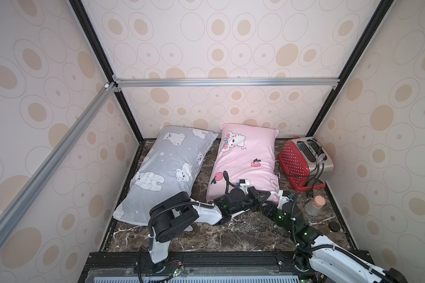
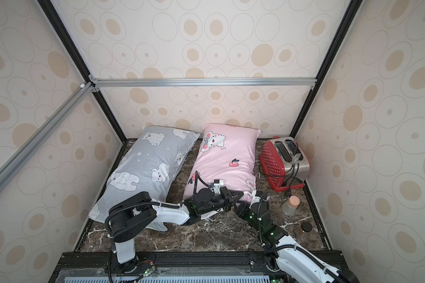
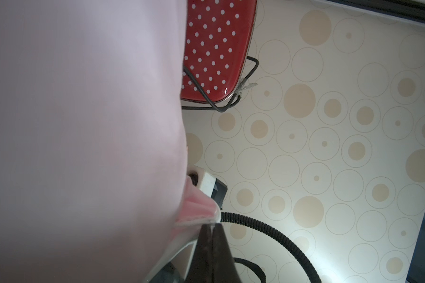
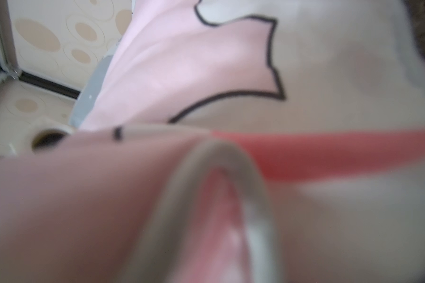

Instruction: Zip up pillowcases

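The pink pillowcase [image 1: 243, 155], with mice and strawberries on it, lies filled at the middle of the table. At its near right corner my left gripper is shut, with the pale edge of the pink cloth running in at its fingertips. My right gripper [image 1: 266, 207] is close beside the left one, low at the same corner. Pink cloth and a pale looped edging [image 4: 222, 153] fill the right wrist view and hide its fingers, so whether the gripper is open or shut does not show. The grey bear-print pillowcase [image 1: 167, 165] rests on the left. No zip slider is visible.
A red toaster [image 1: 297, 165] with a black cord stands at the right. In front of it are a cork-topped jar [image 1: 315, 206] and a small dark-lidded jar [image 1: 333, 227]. Bare marble tabletop [image 1: 240, 235] lies in front of the pillows.
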